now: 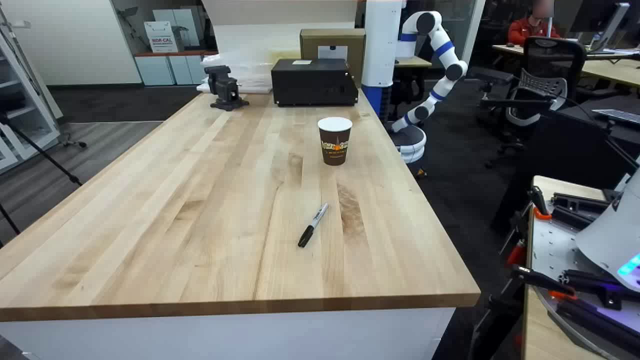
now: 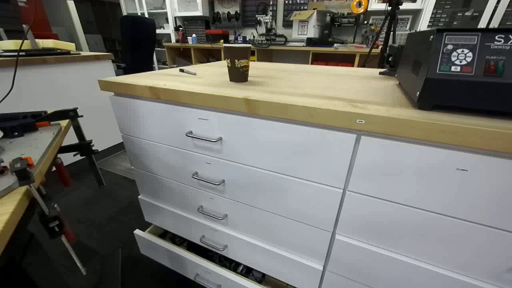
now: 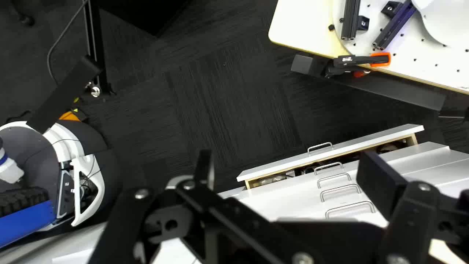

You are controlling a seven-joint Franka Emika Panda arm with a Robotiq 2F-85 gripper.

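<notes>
A brown paper cup (image 1: 334, 146) with a white rim stands upright on the wooden table, and the same cup (image 2: 238, 67) shows near the table edge in exterior view 2. Lying nearer the front in exterior view 1 is a marker (image 1: 313, 225) with a black cap and grey barrel; it appears small as a marker (image 2: 187, 72) left of the cup. In the wrist view my gripper is open, its black fingers wide apart over the floor and drawer fronts, with nothing held between them. Neither cup nor marker appears there.
The lowest visible drawer (image 3: 329, 151) is pulled out below the tabletop. A black machine (image 1: 313, 83) and a small black vise (image 1: 224, 88) occupy the table's far end. Beside the table is a workbench (image 1: 546, 243) with clamps. The table's left and middle are clear.
</notes>
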